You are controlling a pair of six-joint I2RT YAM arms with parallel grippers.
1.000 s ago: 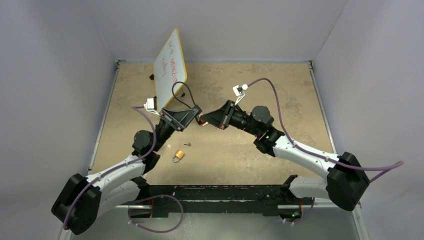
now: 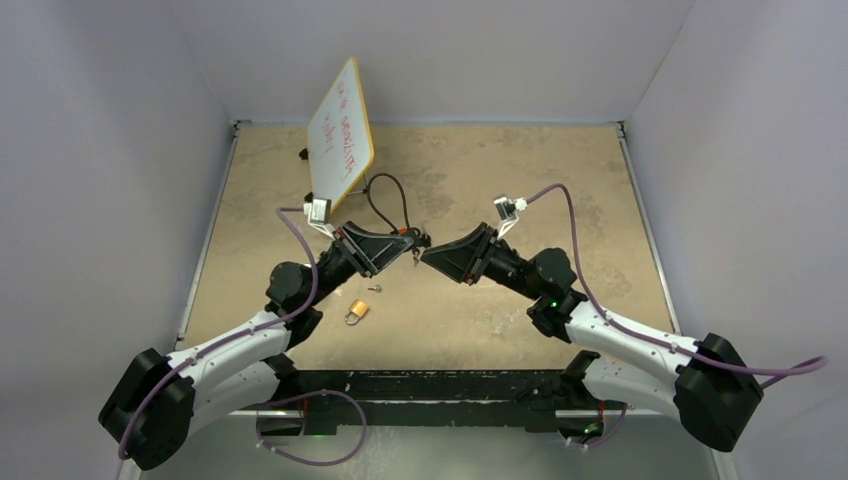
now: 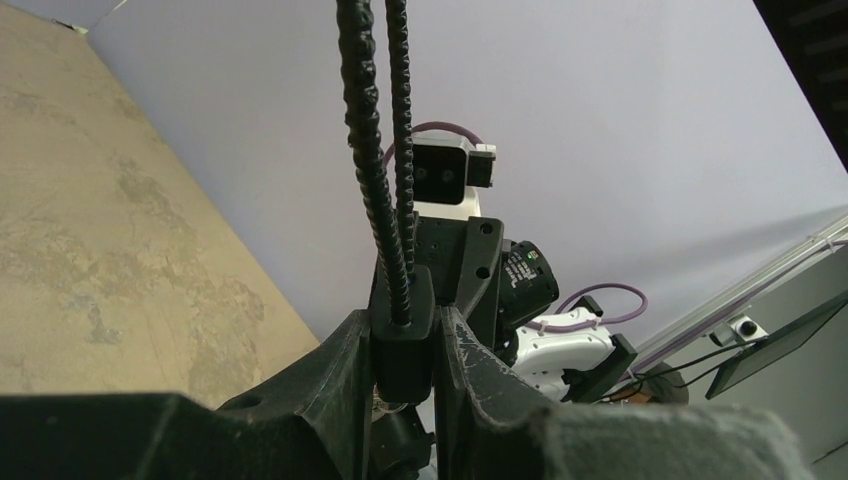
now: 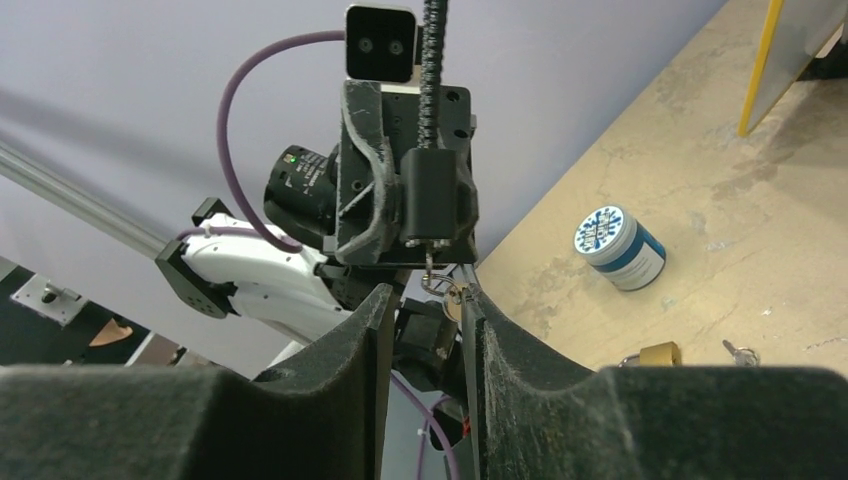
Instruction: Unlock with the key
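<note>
My left gripper is shut on the black body of a cable lock, whose cable loop rises above it. In the right wrist view a key hangs below the lock body. My right gripper is part open, its fingertips just below and in front of that key, with nothing clearly held between them. A brass padlock and a loose small key lie on the table below the arms.
A whiteboard with red writing stands at the back left. A blue-and-white tin is on the table. The right half and back middle of the table are clear.
Both arms moved right from a second ago, bringing the cable lock along.
</note>
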